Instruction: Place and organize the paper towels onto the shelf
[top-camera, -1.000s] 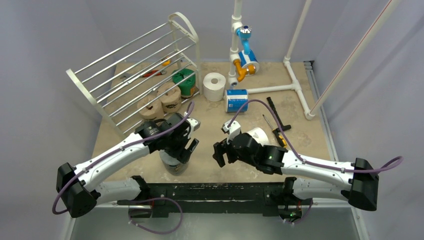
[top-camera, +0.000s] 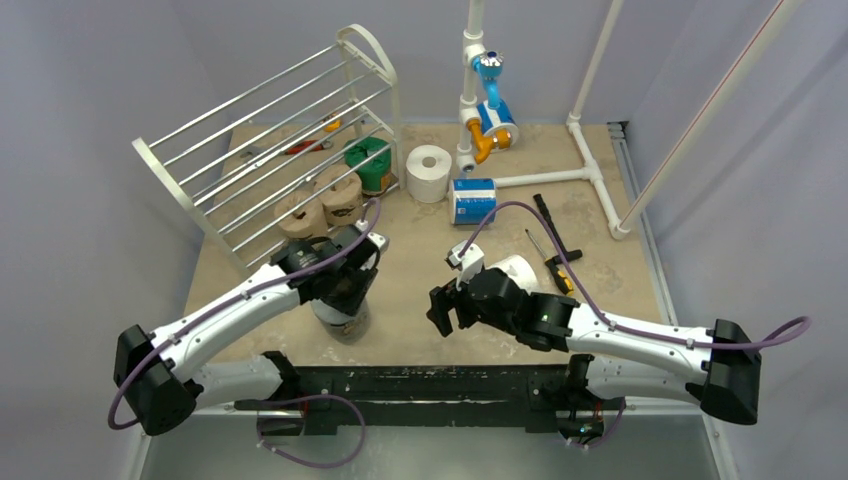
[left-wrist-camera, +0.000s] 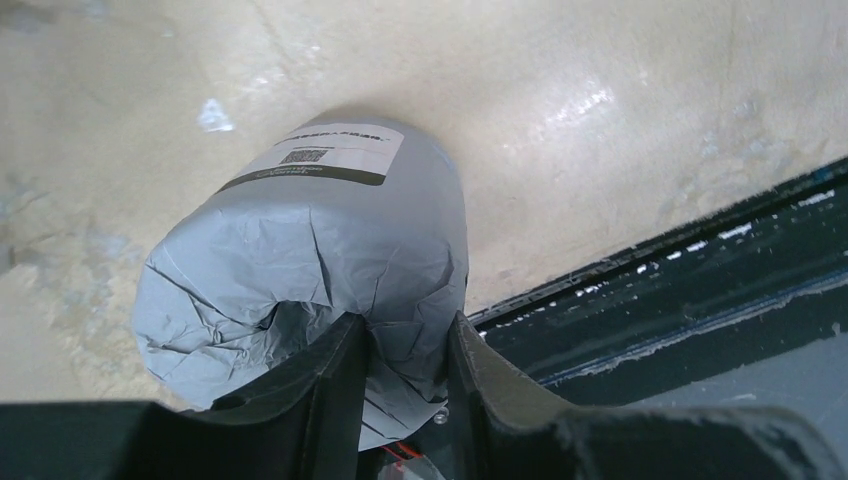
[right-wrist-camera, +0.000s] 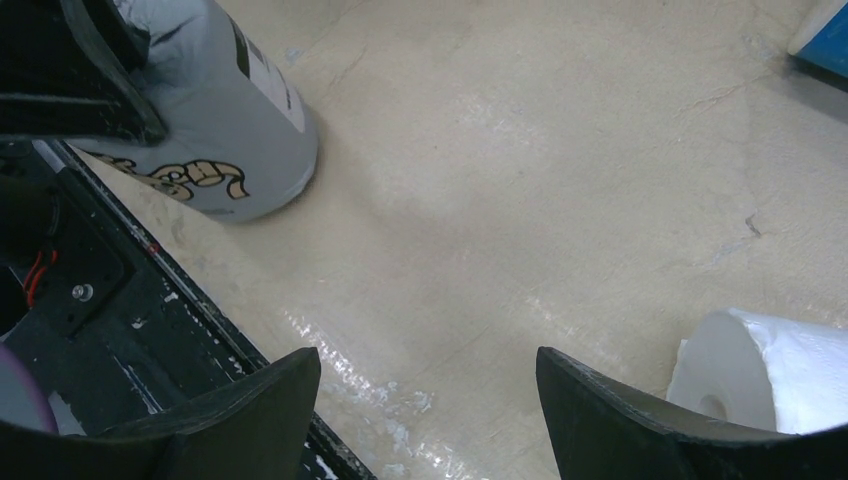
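A grey-wrapped paper roll (left-wrist-camera: 400, 230) stands at the front left, near the table's front edge. My left gripper has one finger in the roll's core hole and the other outside, with the crumpled wrapped wall pinched between them. In the right wrist view the grey roll (right-wrist-camera: 250, 150) appears slightly tilted. My right gripper stands open and empty over bare table. To its right, a white roll (right-wrist-camera: 800, 370) lies on its side. The white wire shelf (top-camera: 270, 130) is at the back left, with two brown rolls (top-camera: 338, 195) and a green roll (top-camera: 370, 165) under its bars.
An upright white roll (top-camera: 428, 174) stands and a blue-wrapped roll (top-camera: 472, 201) lies on its side beside the shelf and the white pipes (top-camera: 545, 179). Another blue roll (top-camera: 505, 125) sits behind the faucet. Tools, including a screwdriver (top-camera: 556, 274), lie right. The table's centre is clear.
My left gripper's fingers have drawn together around the roll's wall. The gripper and grey roll have shifted slightly left and toward the back. My right arm has barely moved.
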